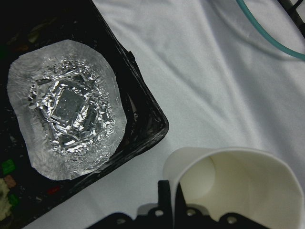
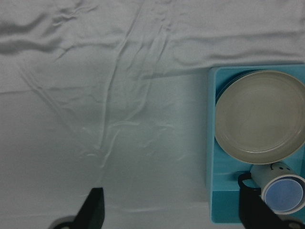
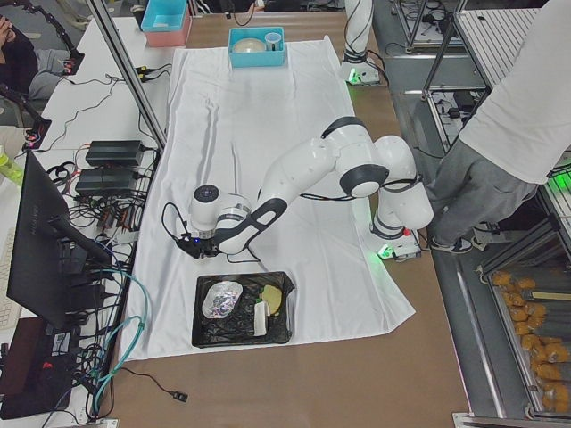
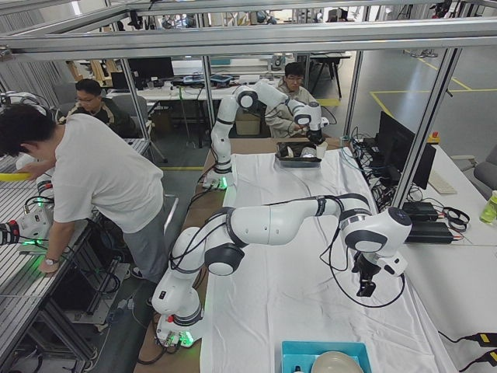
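Note:
In the left wrist view a white cup (image 1: pixel 243 186) is at the bottom right, beside the black tray (image 1: pixel 150 112). My left gripper is shut on its near rim. The tray holds a crumpled foil dish (image 1: pixel 66 107). My right gripper stands open above the white cloth, left of a blue bin (image 2: pixel 212 143). That bin holds a grey plate (image 2: pixel 259 114) and an upright mug (image 2: pixel 264 176), blue inside.
The middle of the white cloth (image 3: pixel 241 116) is largely clear. A monitor (image 3: pixel 36 250) and cables line one long side. A person (image 4: pixel 116 179) stands outside the other side, near the arm bases.

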